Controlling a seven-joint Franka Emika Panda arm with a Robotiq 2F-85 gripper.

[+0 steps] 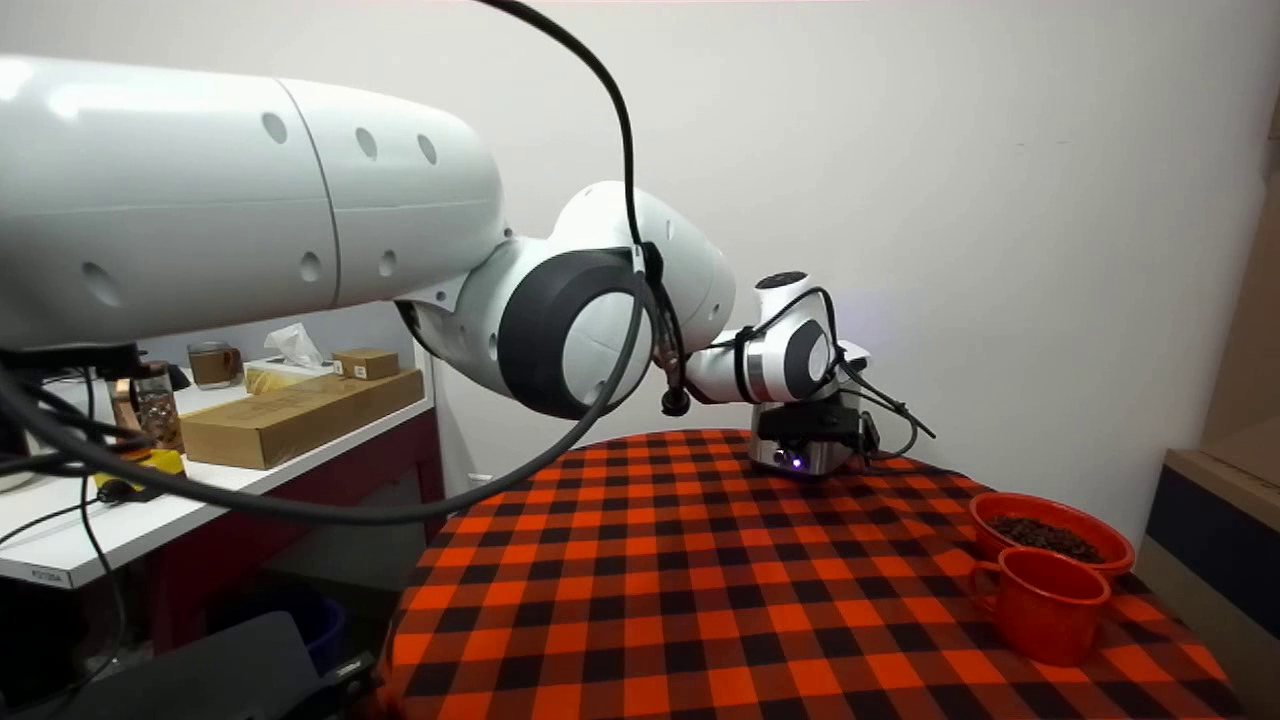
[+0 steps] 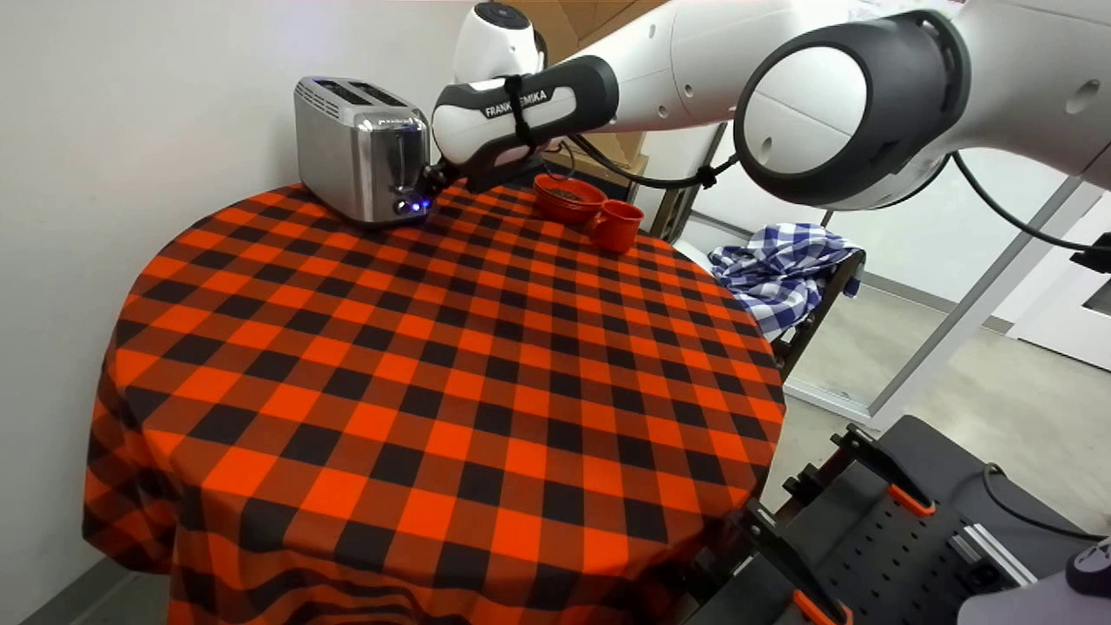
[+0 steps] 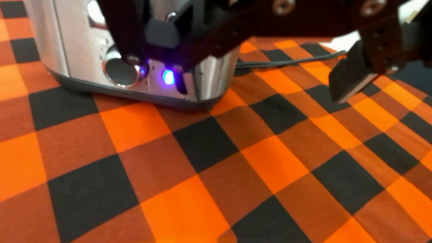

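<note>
A silver toaster stands on the checked tablecloth against the wall, its front carrying a round knob and a lit blue-violet light. My gripper is at the toaster's front, low over the cloth. Its fingers are spread wide, with nothing seen between them. One of the fingers overlaps the toaster's front near the knob and light; whether it touches cannot be told. The other finger is out to the right, over the cloth. In exterior view 1 the wrist hides much of the toaster.
A red bowl of dark pieces and a red mug stand near the table's right edge. A dark cord runs behind the gripper. Most of the tablecloth is bare.
</note>
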